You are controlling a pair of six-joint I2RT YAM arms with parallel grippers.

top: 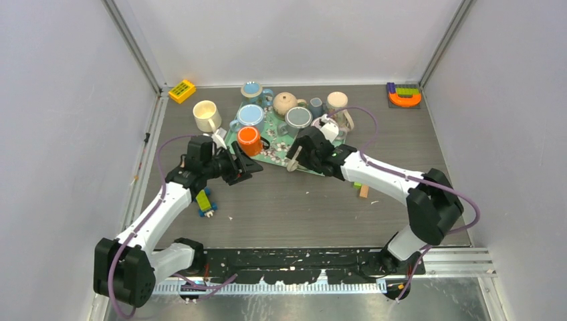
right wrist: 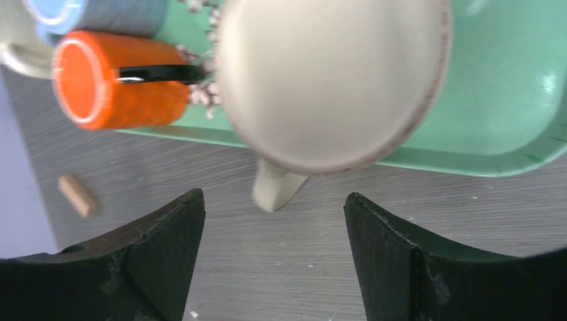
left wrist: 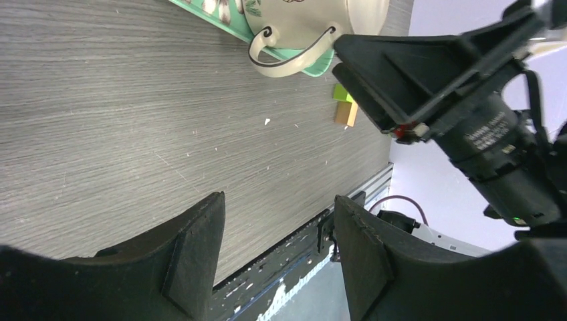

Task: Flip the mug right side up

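Observation:
A cream mug lies at the front edge of the green tray, its handle reaching over the rim. My right gripper hangs open just above it and hides much of it in the top view. My left gripper stands over bare table left of the mug, its fingers apart with nothing between them.
An orange mug and several other mugs crowd the tray. A cream mug stands at left. Toy blocks lie near the left arm, small blocks at right. The front middle of the table is clear.

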